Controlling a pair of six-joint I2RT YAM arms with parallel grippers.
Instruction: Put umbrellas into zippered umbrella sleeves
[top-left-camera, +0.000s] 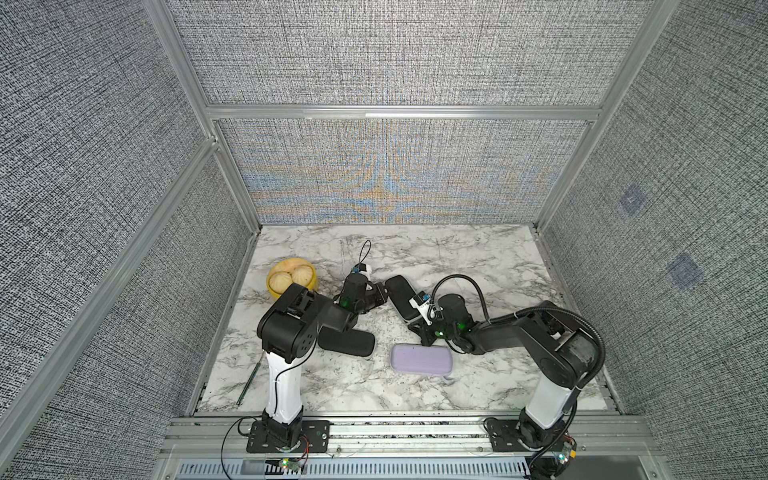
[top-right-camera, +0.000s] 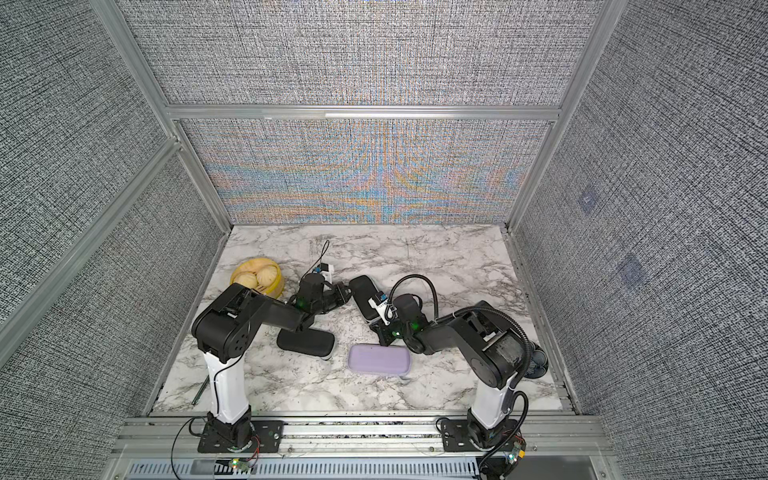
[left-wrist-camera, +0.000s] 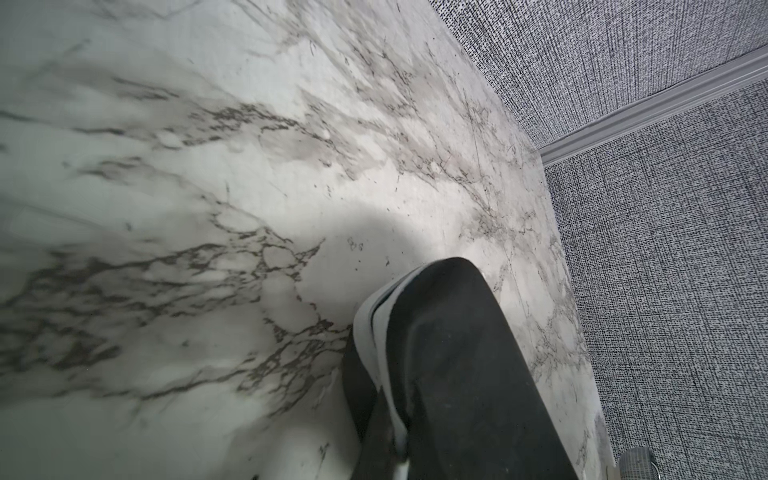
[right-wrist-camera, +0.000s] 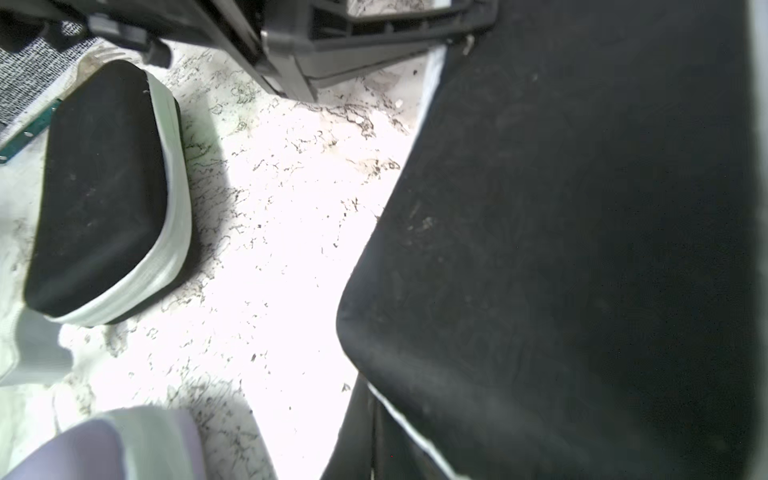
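Note:
A black zippered case (top-left-camera: 401, 296) with a pale seam lies between my two grippers, seen close up in both wrist views. At its far-left end my left gripper (top-left-camera: 385, 293) is shut, and the case's pale edge (left-wrist-camera: 393, 400) runs in between its fingers. My right gripper is shut against the case's near corner, beside the pale seam; whether anything thin is between its fingers is hidden. A second black case (top-left-camera: 346, 342) lies flat at the left. Nearer the front is a lilac case (top-left-camera: 421, 359). No loose umbrella can be made out.
A yellow round container (top-left-camera: 292, 277) with pale round things stands at the back left. One thin dark green stick (top-left-camera: 249, 384) lies at the front left. Something dark and round (top-right-camera: 537, 361) sits by the right wall. The back right of the table is bare.

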